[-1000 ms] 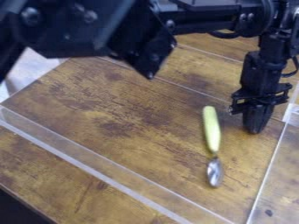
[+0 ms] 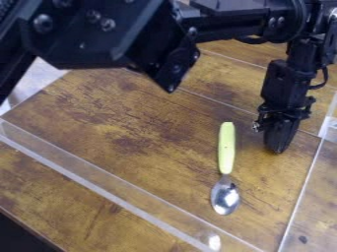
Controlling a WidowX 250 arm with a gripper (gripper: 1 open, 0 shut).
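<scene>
My black gripper (image 2: 274, 130) points down at the right side of the wooden table, low on or just above its surface, shut with nothing visible between its fingers. To its lower left lies a single spoon with a pale yellow-green handle and a silver bowl.
The wooden tabletop (image 2: 105, 138) is clear on the left and centre. Clear strips (image 2: 118, 187) run along its front left and right edges. The black arm hangs over the back of the table.
The gripper has shifted slightly left in the picture. The spoon looked angled a little differently one second ago and now lies slightly further left.
</scene>
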